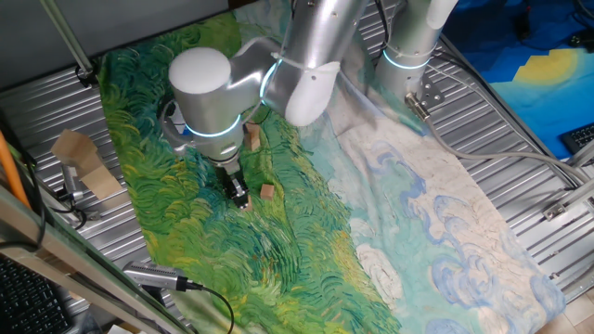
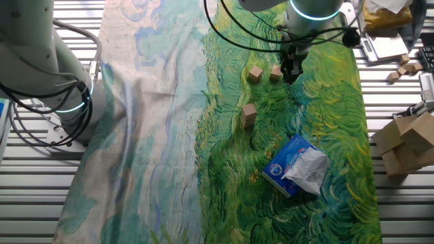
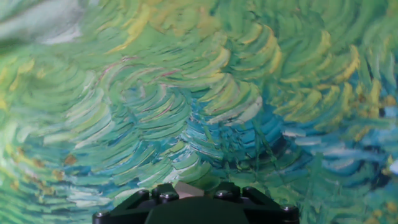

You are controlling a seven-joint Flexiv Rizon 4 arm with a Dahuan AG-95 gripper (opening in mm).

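My gripper [image 1: 243, 201] points down close above the green part of the painted cloth. In the wrist view the dark fingertips [image 3: 166, 191] stand apart at the bottom edge. A small wooden block [image 3: 188, 190] shows between them, with a strip of cloth visible to its right, so the fingers look open. From the opposite side, that block [image 2: 276, 73] appears right beside the gripper [image 2: 292, 73]; contact cannot be made out. A second wooden block [image 2: 255, 74] lies a short way off. Farther along is a taller block or stack [image 2: 249, 115].
A blue tissue pack [image 2: 279, 169] lies on the cloth beyond the blocks. Cardboard boxes [image 1: 82, 160] and several small blocks [image 2: 403, 68] sit off the cloth on the slatted table. The pale half of the cloth [image 1: 436, 213] is clear.
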